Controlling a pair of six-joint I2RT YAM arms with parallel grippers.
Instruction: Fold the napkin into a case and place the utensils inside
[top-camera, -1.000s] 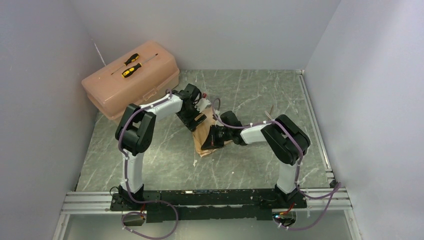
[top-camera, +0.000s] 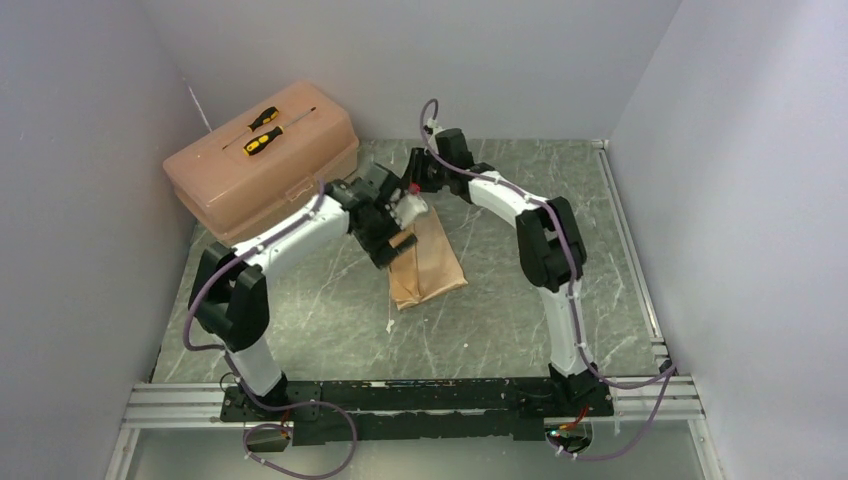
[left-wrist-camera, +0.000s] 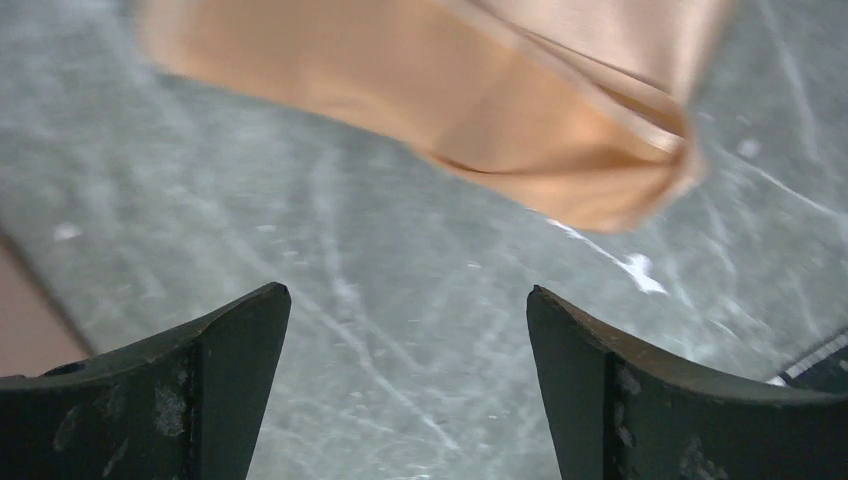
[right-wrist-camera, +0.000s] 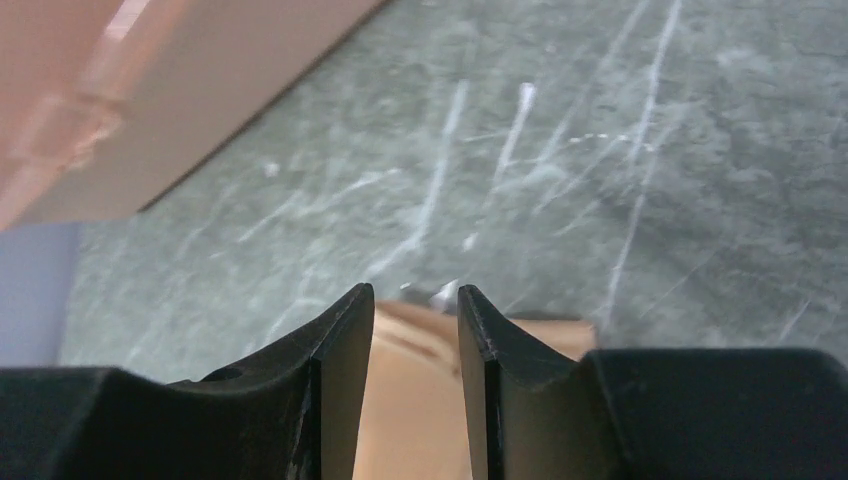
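A tan napkin (top-camera: 435, 262) lies folded on the grey marble table, with a creased flap and a fold along its left part; in the left wrist view its near corner (left-wrist-camera: 560, 180) is blurred. My left gripper (top-camera: 395, 250) is over the napkin's left side, open, with only table between its fingers in the left wrist view (left-wrist-camera: 408, 330). My right gripper (top-camera: 415, 172) is at the napkin's far end, its fingertips (right-wrist-camera: 476, 310) a little apart with nothing held; the napkin's upper edge shows between them.
A pink toolbox (top-camera: 240, 175) with two screwdrivers on its lid stands at the back left, close to both grippers. Walls border the back and sides. The table's right and front areas are mostly clear.
My right gripper has moved from the napkin's near part up to its far end. My left gripper has shifted down slightly, its arm blurred. More of the napkin's lower part is uncovered.
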